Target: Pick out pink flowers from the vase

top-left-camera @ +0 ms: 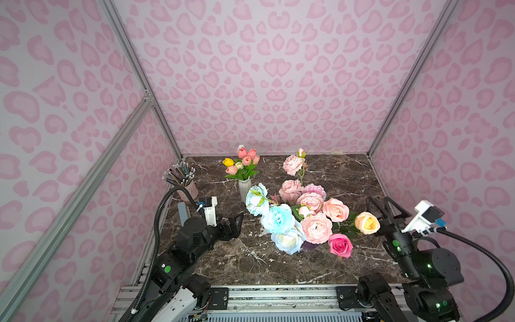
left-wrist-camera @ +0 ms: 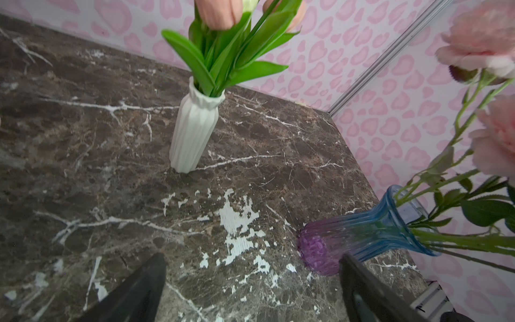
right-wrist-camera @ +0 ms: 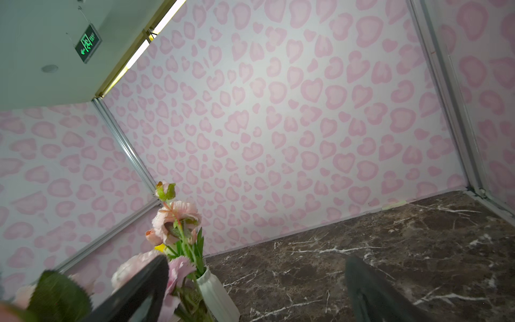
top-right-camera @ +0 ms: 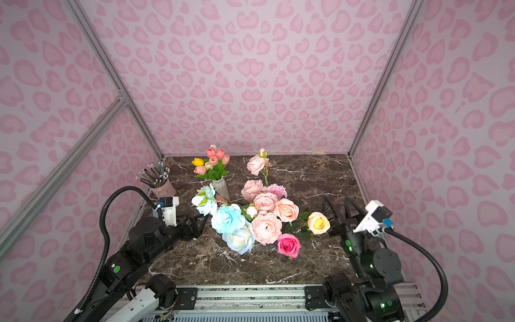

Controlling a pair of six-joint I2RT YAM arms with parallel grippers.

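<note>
A dense cluster of flowers fills the middle: pink peonies [top-left-camera: 317,227], a hot-pink rose [top-left-camera: 340,245], pale blue blooms [top-left-camera: 278,218] and a yellow rose [top-left-camera: 367,222] at its right. The left wrist view shows their blue-purple glass vase [left-wrist-camera: 348,241], appearing tilted in that angled view. Pink tulips [top-left-camera: 246,160] stand in a white ribbed vase [left-wrist-camera: 190,131] behind. My left gripper [top-left-camera: 232,225] is open, empty, left of the cluster. My right gripper [top-left-camera: 387,206] is open, empty, right of the cluster, just beside the yellow rose.
A cup of pens [top-right-camera: 161,187] stands at the back left. Taller pale pink blooms [top-right-camera: 256,164] rise behind the cluster. The back right of the marble table [top-right-camera: 327,171] is clear, as is its front strip.
</note>
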